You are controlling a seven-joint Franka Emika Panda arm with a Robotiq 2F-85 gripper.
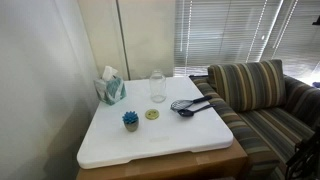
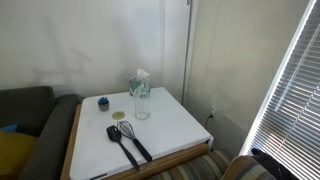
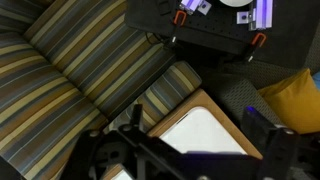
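My gripper is at the bottom of the wrist view, its dark fingers spread apart with nothing visible between them. Below it shows a bare corner of the white table (image 3: pixel 200 135). On that table stand a clear jar (image 1: pixel 157 87), a tissue box (image 1: pixel 111 88) and a small pot with a blue plant (image 1: pixel 131 121). A round yellowish item (image 1: pixel 152 114) lies among them. A whisk (image 2: pixel 128 131) and a black spoon-like utensil (image 2: pixel 115 137) lie side by side. The gripper is away from all these objects.
A striped sofa (image 1: pixel 252 90) flanks the table, and a grey sofa with a yellow cushion (image 3: pixel 295 100) is on another side. Walls and window blinds (image 2: pixel 285 125) border the area. The table's front part is clear.
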